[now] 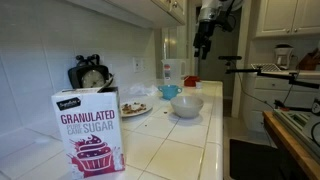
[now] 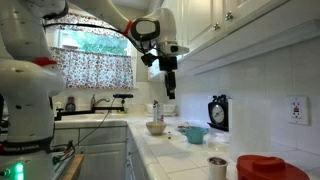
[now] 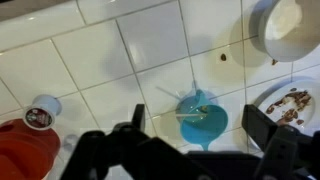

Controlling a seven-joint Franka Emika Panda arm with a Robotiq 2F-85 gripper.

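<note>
High above the white tiled counter, my gripper stands open, its two dark fingers wide apart with only air between them. Below it in the wrist view is a teal cup (image 3: 205,130) with a thin stick-like item in it. A white bowl (image 3: 292,38) lies at the upper right, and a plate (image 3: 262,102) with brown bits on it is partly hidden by the right finger. In exterior view 1 the gripper (image 1: 202,50) hangs at the far end of the counter, well above the bowl (image 1: 187,106) and the teal cup (image 1: 169,91).
A granulated sugar box (image 1: 91,135) stands at the near end. A red-lidded container (image 2: 268,168) and a small cup (image 2: 217,168) sit at the other end. Crumbs (image 3: 223,57) dot the tiles. Cabinets (image 2: 225,25) overhang the counter; bare tiles lie left of the teal cup in the wrist view.
</note>
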